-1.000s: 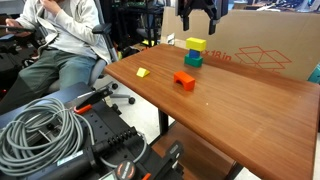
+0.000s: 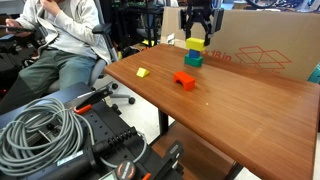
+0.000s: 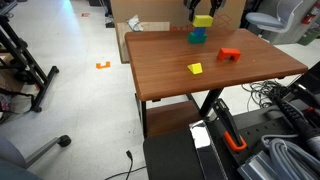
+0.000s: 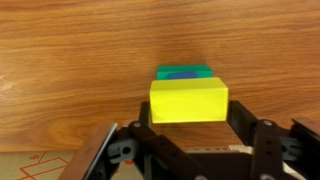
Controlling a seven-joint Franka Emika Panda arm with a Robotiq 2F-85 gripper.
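Observation:
A yellow block (image 2: 196, 44) tops a small stack at the back of the wooden table, with a blue block (image 2: 194, 54) under it and a green block (image 2: 192, 62) at the bottom. My gripper is over the stack, its fingers (image 4: 238, 116) spread to either side of the yellow block. Seen from the wrist, the yellow block (image 4: 189, 101) lies across the gap and hides most of the blue and the green (image 4: 183, 72). Whether the fingers touch the yellow block cannot be told.
A red block (image 2: 184, 80) with a notched shape and a small yellow piece (image 2: 142, 72) lie apart on the table (image 2: 240, 115). Cardboard (image 2: 255, 45) stands behind the stack. The table's right side is bare; a person (image 2: 60, 40) sits at the left.
Above the stack, the gripper's fingers have shifted slightly. The stacked blocks, the red block and the small yellow piece look unmoved.

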